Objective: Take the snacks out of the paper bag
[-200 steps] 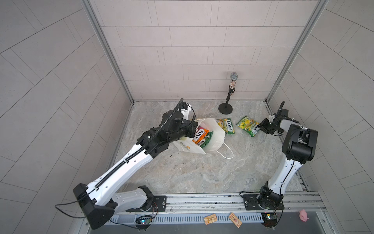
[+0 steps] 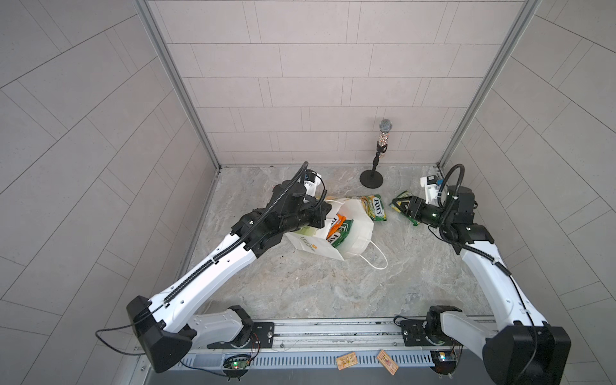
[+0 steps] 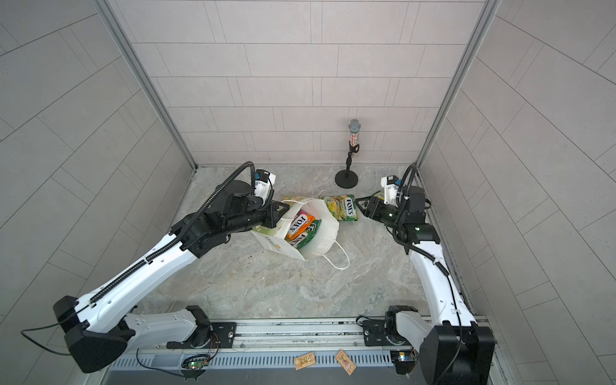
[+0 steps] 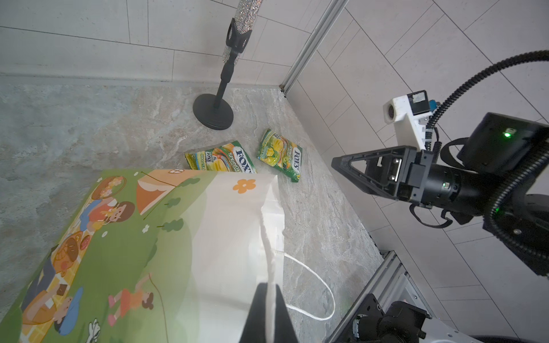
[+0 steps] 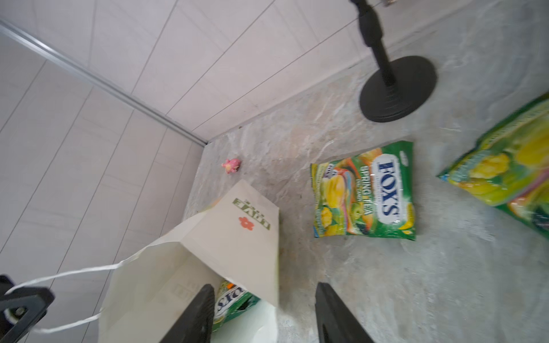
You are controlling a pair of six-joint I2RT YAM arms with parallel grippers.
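Note:
The white paper bag [image 2: 355, 224] lies on its side, mouth to the right. An orange snack packet [image 3: 299, 224] and a green snack packet [image 3: 306, 236] show inside it. My left gripper is shut on the bag's upper rim, the thin paper edge running between its fingers. Two yellow-green packets are outside: one packet [image 5: 366, 194] behind the bag's mouth, another packet [image 4: 281, 154] farther right. My right gripper is open and empty, raised to the right of the bag mouth; from the top left view it covers part of the farther packet.
A microphone on a round black stand [image 2: 371, 178] stands at the back. The bag's white handle [image 2: 383, 260] loops out towards the front right. A small pink object [image 5: 231, 165] lies beyond the bag. Free tabletop [image 2: 346, 292] stretches along the front.
My right arm has unfolded from the right wall, bringing its gripper leftward above the farther packet. The bag and the orange packet have shifted slightly; my left arm is nearly still.

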